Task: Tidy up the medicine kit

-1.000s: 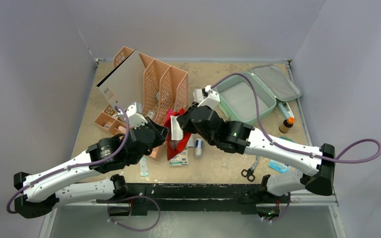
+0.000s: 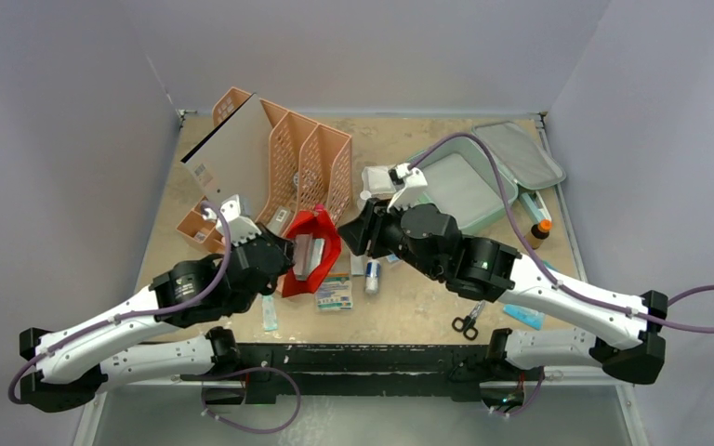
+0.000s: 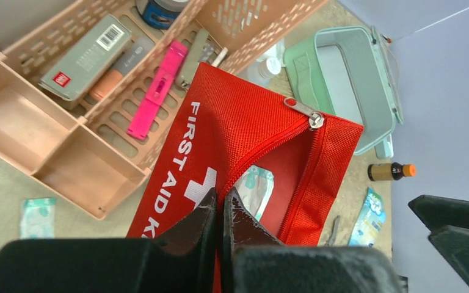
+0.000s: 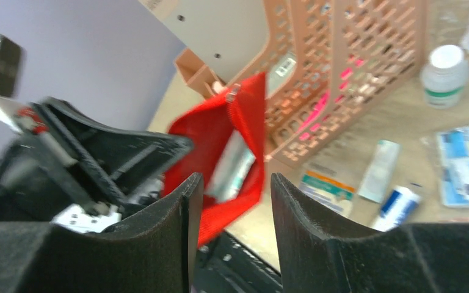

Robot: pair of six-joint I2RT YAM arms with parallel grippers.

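Note:
A red FIRST AID KIT pouch [image 3: 244,140] hangs with its zipper side gaping, and white-and-green packets [image 3: 256,186] show inside it. My left gripper is shut on the edge of the pouch, pinching the cloth thinly between its fingertips. In the top view the pouch [image 2: 328,243] is held above the table, in front of the organizer. To its right stands my right gripper, open; the pouch lies beyond its fingers [image 4: 186,213], and nothing is gripped. A peach organizer [image 2: 284,158] with compartments holds a grey box [image 3: 88,58] and a pink item [image 3: 159,91].
A mint case [image 2: 469,190] lies open at the back right, with a brown bottle [image 2: 537,234] near it. Scissors [image 2: 468,321], a blue-white tube [image 2: 373,276] and a flat packet [image 2: 335,292] lie on the table. Free table shows right of the tube.
The right gripper has parted from the pouch, opened and drawn back to the right. The left gripper and pouch have shifted left, and the pouch's mouth now gapes wider.

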